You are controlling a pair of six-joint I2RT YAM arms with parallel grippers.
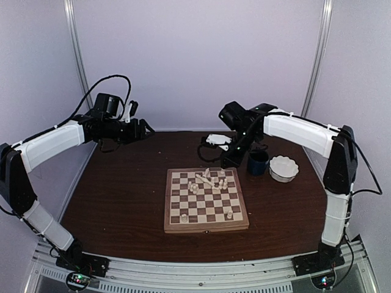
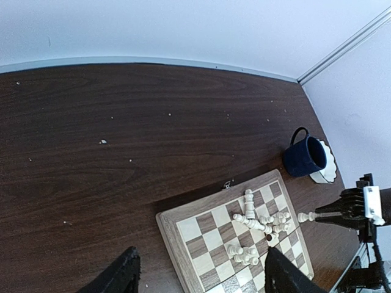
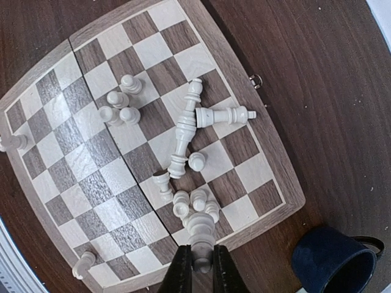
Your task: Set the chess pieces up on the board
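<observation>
Over the far right part of the chessboard (image 1: 168,204), my right gripper is shut on a white chess piece (image 3: 201,231), which sticks out beyond its fingertips. Two tall white pieces (image 3: 185,131) lie flat on the board. A cluster of pawns (image 3: 129,115) stands near the board's middle, and several small pieces (image 3: 181,204) crowd below the held one in the right wrist view. Two squares of the near row, each one in from the corner, bear a piece each: one piece (image 1: 184,217) left, another piece (image 1: 230,215) right. My left gripper hangs open and empty, far left of the board.
A dark blue mug (image 1: 258,162) and a white scalloped bowl (image 1: 283,169) stand to the right of the board's far end. The dark table (image 1: 116,195) is bare left of the board. A small metal clasp (image 3: 256,81) juts from the board's edge.
</observation>
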